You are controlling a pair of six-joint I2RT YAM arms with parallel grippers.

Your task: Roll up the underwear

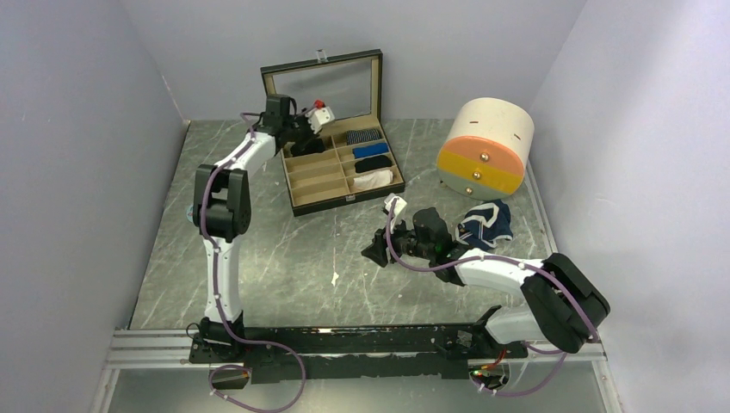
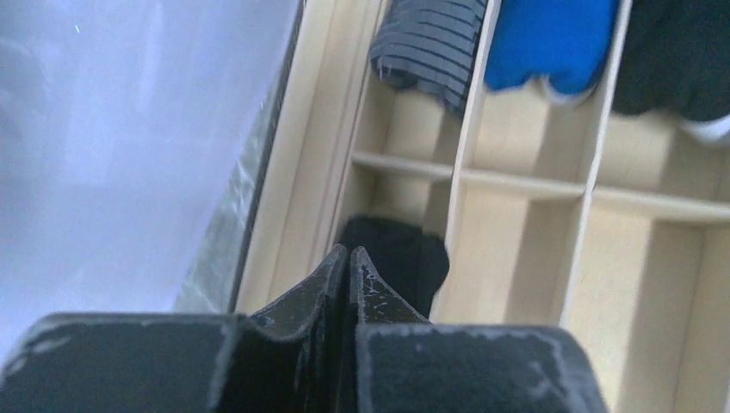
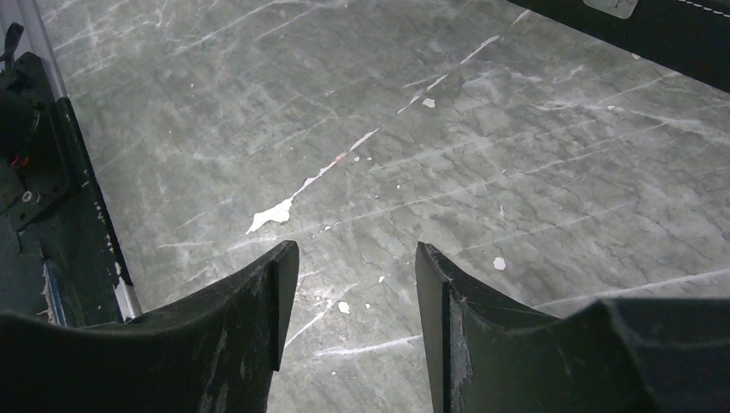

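A rolled black pair of underwear (image 2: 400, 254) lies in the back-left compartment of the open organizer box (image 1: 344, 199). Over it, at the box's left side, is my left gripper. Its fingers are nearly together, with dark material in the narrow slit; black against black hides how much cloth is between them. The near part of the roll is hidden behind the fingers. My right gripper hovers above the bare table in front of the box, its fingers apart and nothing between them.
Striped (image 1: 363, 136), blue (image 1: 370, 151), black (image 1: 374, 163) and white (image 1: 374, 180) rolls fill the right column. Beside the round drawer unit (image 1: 486, 146) lies a navy-and-white cloth (image 1: 485, 222). The raised lid (image 1: 322, 60) stands behind the box; the table's middle is clear.
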